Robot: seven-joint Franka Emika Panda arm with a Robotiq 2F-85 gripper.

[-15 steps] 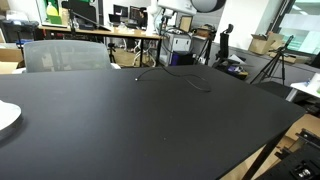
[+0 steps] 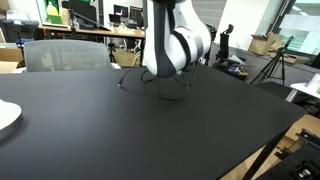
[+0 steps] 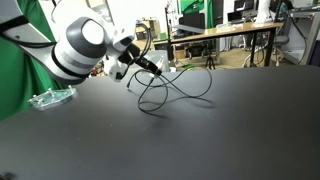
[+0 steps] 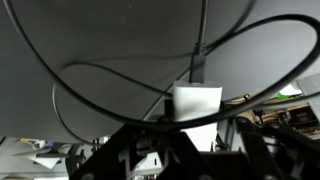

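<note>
A small white block that looks like a charger plug (image 4: 198, 103) shows in the wrist view, with a black connector and a thin black cable (image 4: 100, 108) running from it in wide loops. My gripper is shut on the white block, its dark fingers on either side. In exterior view 2 the white block (image 3: 159, 61) is held above the far part of the dark table, and the cable (image 3: 190, 95) hangs and curls onto the tabletop. From exterior view 1 the arm hides the gripper and block; only loops of cable (image 2: 185, 90) show beside it.
A white round dish (image 2: 8, 114) sits at the left edge of the dark table (image 2: 130, 135). An office chair (image 2: 68, 55) stands behind the table. The near and middle tabletop is bare. Desks and tripods are in the background.
The arm has come left and nearer to the camera, and lower in the view. The cable has shifted left with it and now loops around beside the arm.
</note>
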